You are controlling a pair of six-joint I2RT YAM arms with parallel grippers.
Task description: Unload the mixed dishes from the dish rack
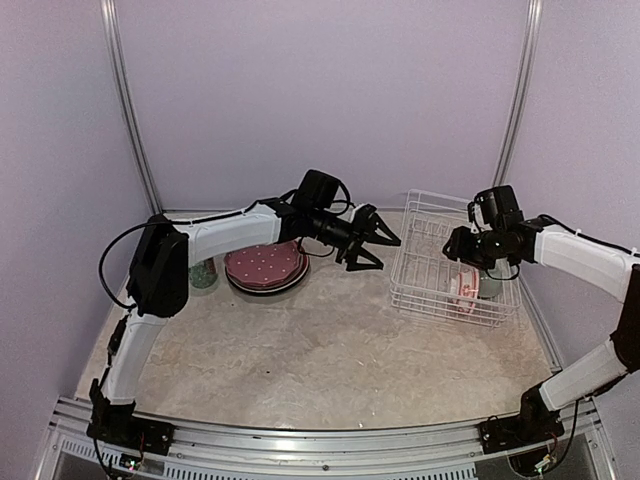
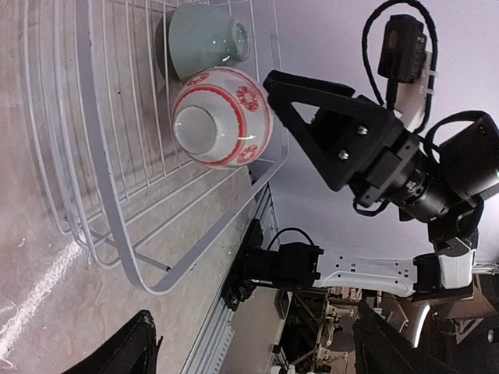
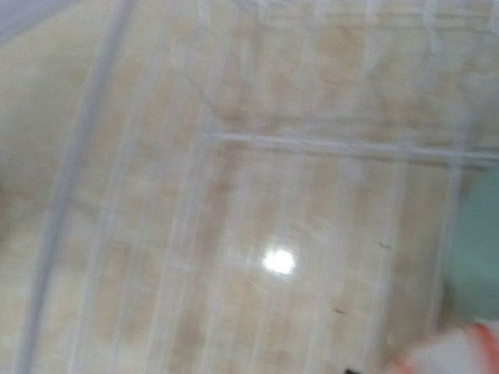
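Note:
A white bowl with red trim (image 2: pixel 222 117) lies on its side in the wire dish rack (image 1: pixel 440 302), its base facing left in the left wrist view. Beside it sits a pale green cup or bowl; both show at the lower right edge of the blurred right wrist view. Above the bowl is my right gripper (image 1: pixel 460 246), with no dish visibly held. How far apart its fingers stand is unclear. My left gripper (image 1: pixel 384 254) is open and empty just left of the rack, its fingers (image 2: pixel 129 351) wide apart.
Pink dotted plates (image 1: pixel 262 264) are stacked on darker ones at the left of the table. A green patterned cup (image 1: pixel 203 274) stands left of them, beneath the left arm. The front and middle of the table (image 1: pixel 320 350) are clear.

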